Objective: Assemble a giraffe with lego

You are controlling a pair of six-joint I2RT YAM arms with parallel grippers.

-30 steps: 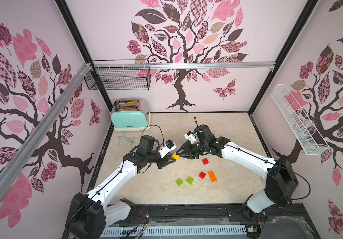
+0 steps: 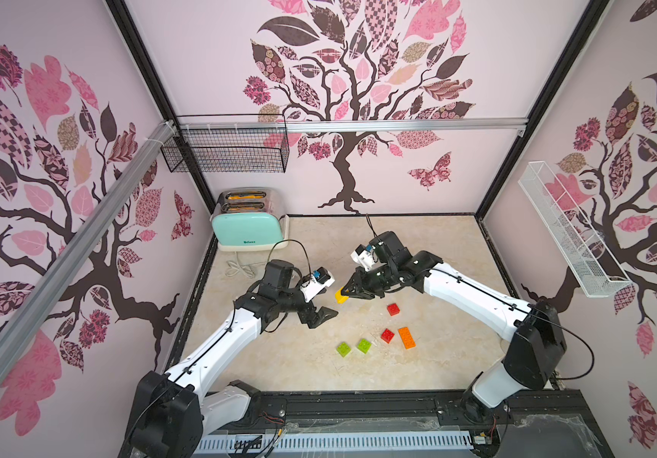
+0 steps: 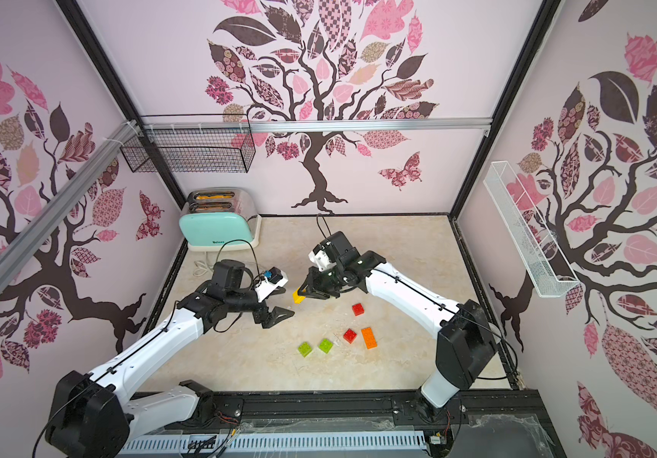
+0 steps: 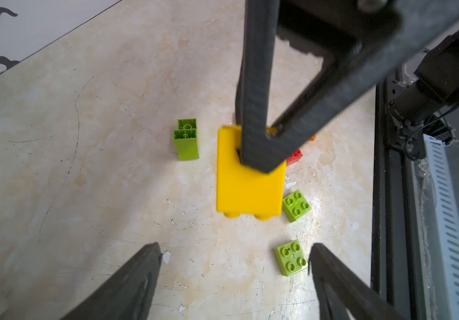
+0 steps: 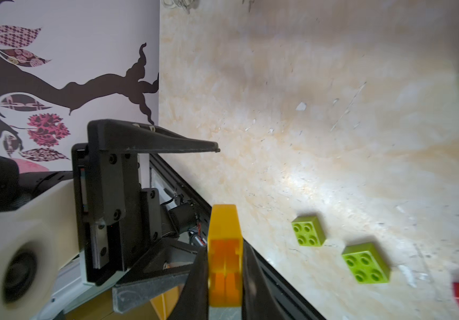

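Observation:
The yellow brick point(image 4: 248, 184) is off the table with my right gripper shut on it. Its studs point downward in the left wrist view, while the right wrist view shows its hollow orange-tinted underside. My left gripper stands open just to the left of the brick, its fingers point(image 4: 133, 272) spread wide with only table behind. Two green square bricks point(image 2: 343, 349) point(image 2: 363, 345), two red bricks point(image 2: 393, 309) point(image 2: 387, 335) and a longer orange brick point(image 2: 406, 338) lie apart on the table. A green piece point(image 4: 186, 146) shows its hollow side upward.
A mint toaster point(image 2: 248, 229) with its cable stands at the back left. A black wire basket point(image 2: 229, 152) and a white one point(image 2: 576, 229) hang on the walls. Bare table point(image 2: 450, 252) lies at the back right.
The left gripper has gone from shut on the yellow brick to open. The right gripper has moved a little away with the brick.

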